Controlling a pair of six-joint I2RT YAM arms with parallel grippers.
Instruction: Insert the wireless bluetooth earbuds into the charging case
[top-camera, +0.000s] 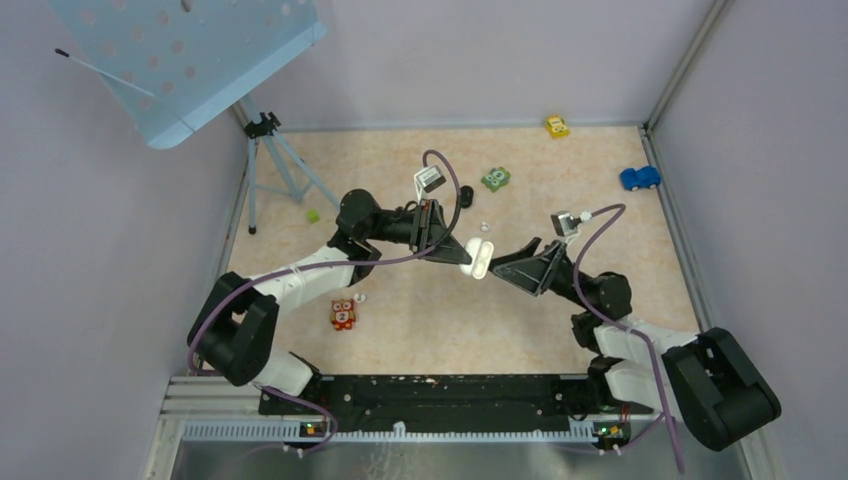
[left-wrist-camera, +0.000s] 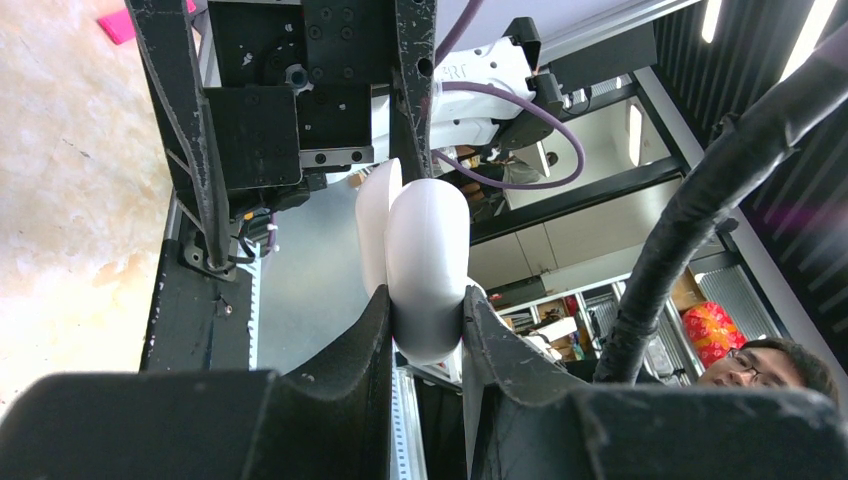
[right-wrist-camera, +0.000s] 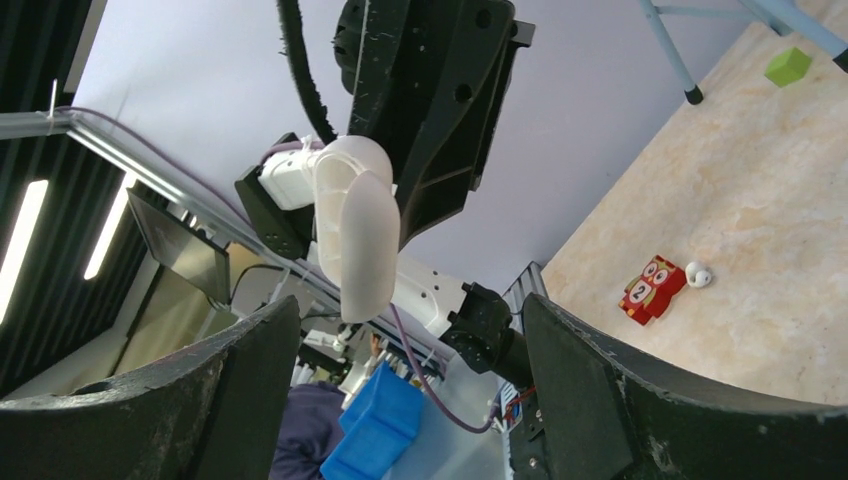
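Observation:
The white charging case hangs over the middle of the table with its lid raised; my left gripper is shut on it. In the left wrist view the smooth back of the case sits between the black fingertips. My right gripper stands open just right of the case, its fingers empty. From the right wrist the case shows ahead, between the spread fingers and apart from them. One white earbud lies on the table behind the case; another earbud lies at the left.
A red owl block lies beside the left earbud. Farther back are a green owl block, a dark oval object, a yellow toy and a blue toy car. Front-centre tabletop is clear.

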